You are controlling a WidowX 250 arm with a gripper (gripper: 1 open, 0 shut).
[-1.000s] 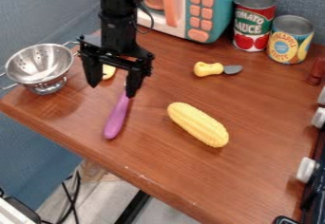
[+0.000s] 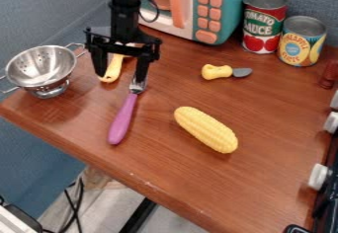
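My black gripper (image 2: 123, 54) is at the upper left over the back of the table, between the steel colander and the toy microwave. Just below it lie a yellow utensil (image 2: 111, 73) and a purple-handled utensil (image 2: 125, 117) with a metal end. The gripper partly covers both, and whether it holds anything is unclear. A steel colander (image 2: 42, 79) sits at the left, a yellow corn cob (image 2: 207, 129) at the centre right, and a small yellow-handled tool (image 2: 218, 72) farther back.
A teal toy microwave (image 2: 212, 11), a tomato sauce can (image 2: 260, 34) and another can (image 2: 299, 45) stand at the back. A red bottle (image 2: 329, 77) and black stove (image 2: 326, 193) line the right edge. The centre and front of the table (image 2: 199, 188) are mostly clear.
My gripper has moved up and back, slightly rightward, uncovering more of the yellow utensil and the metal end of the purple one. The other objects stay in place.
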